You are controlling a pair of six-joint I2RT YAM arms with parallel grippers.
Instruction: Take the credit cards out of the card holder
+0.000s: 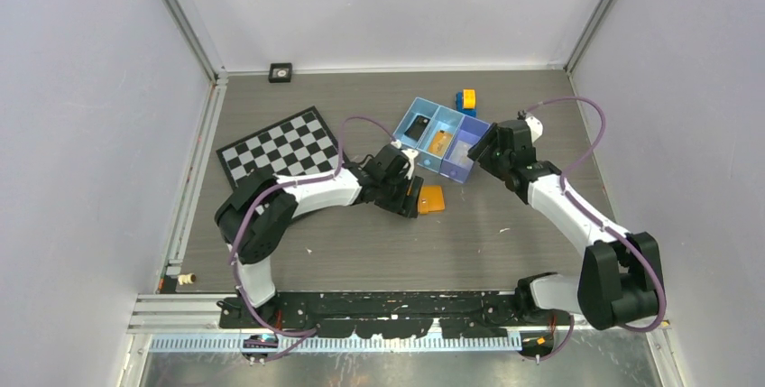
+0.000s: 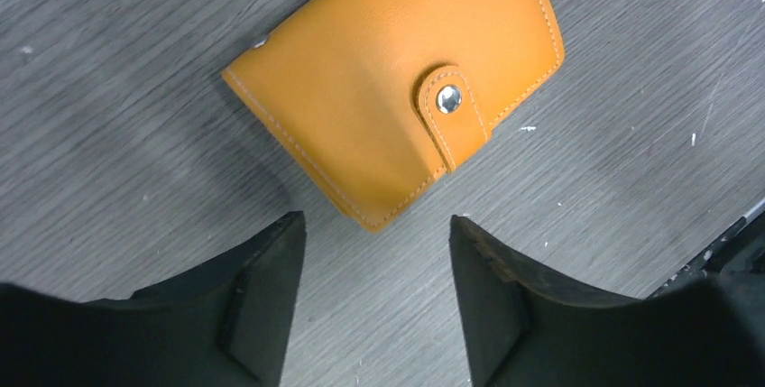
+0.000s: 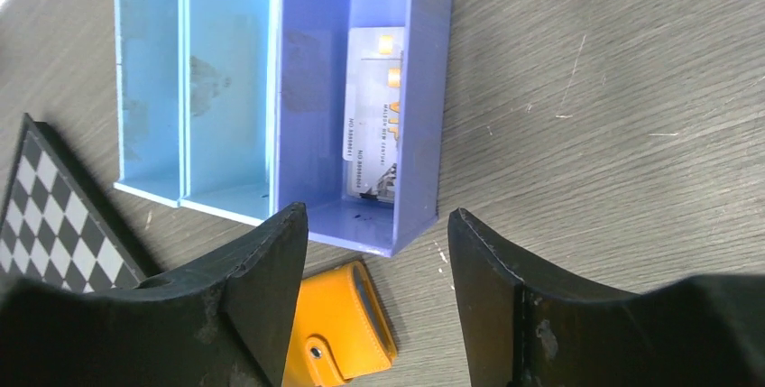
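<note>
An orange card holder [image 1: 432, 198] with a snapped strap lies closed on the table, in front of the blue box. Close by it on the left is my left gripper [image 1: 410, 204]. In the left wrist view the holder [image 2: 406, 62] sits just beyond the two fingertips, and the left gripper is partly open with nothing between its fingers. My right gripper [image 1: 483, 145] stands open and empty beside the box's right end. Through the right wrist view, cards [image 3: 372, 103] show on the floor of the purple compartment [image 3: 424, 107]. The holder's inside is hidden.
The three-part blue box [image 1: 418, 139] also holds a black item [image 1: 417, 127] and an orange item [image 1: 439, 142]. A chessboard [image 1: 281, 146] lies to the left. A yellow and blue toy [image 1: 467, 101] stands behind the box. Table front and right are clear.
</note>
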